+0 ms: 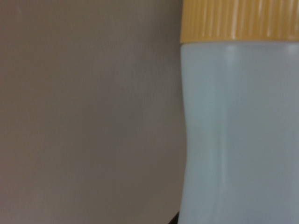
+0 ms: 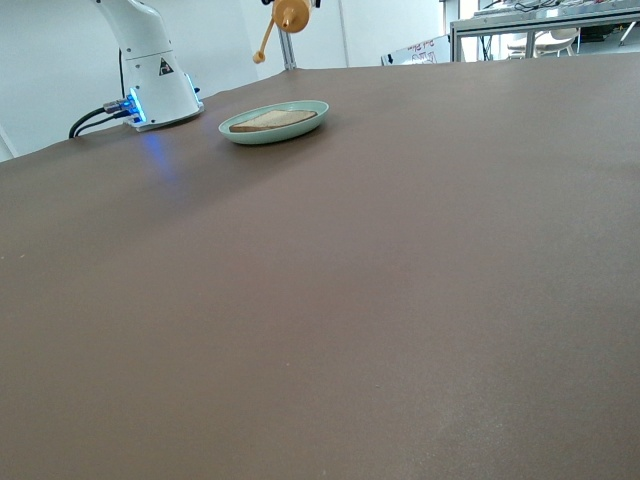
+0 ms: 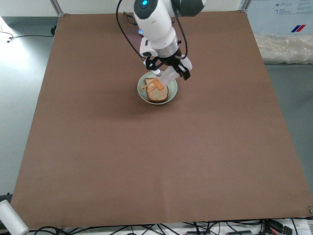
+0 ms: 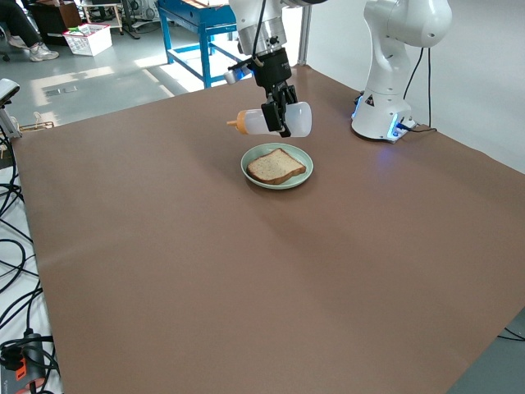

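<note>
My gripper (image 4: 277, 115) is shut on a translucent squeeze bottle (image 4: 297, 120) with an orange cap (image 3: 157, 83), held sideways above a pale green plate (image 4: 285, 185). A slice of bread (image 4: 276, 164) lies on the plate. In the wrist view the bottle (image 1: 238, 135) and its ribbed cap (image 1: 238, 21) fill the right side. In the top view only the orange cap (image 2: 292, 14) shows at the top edge, above and apart from the plate (image 2: 232, 136).
The brown table (image 3: 161, 161) is clear around the plate. The white arm base (image 4: 385, 115) stands at the table's back edge. Cables run along another edge, off the tabletop.
</note>
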